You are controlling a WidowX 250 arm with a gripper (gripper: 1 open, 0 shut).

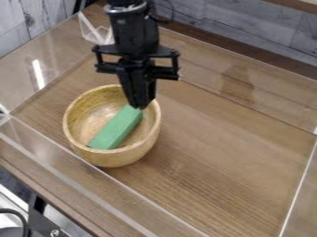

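Observation:
A wooden bowl [87,141] sits on the table's left side, holding a green oblong block [117,128] that lies diagonally inside it. My black gripper [139,98] hangs over the back right of the bowl, above the block's far end. Its fingertips are narrow and close together, shut with nothing visible between them.
The wooden table [223,167] is clear to the right and in front. Something clear and crumpled [96,31] is at the back left behind the arm. A dark cable [13,222] lies off the table at the lower left.

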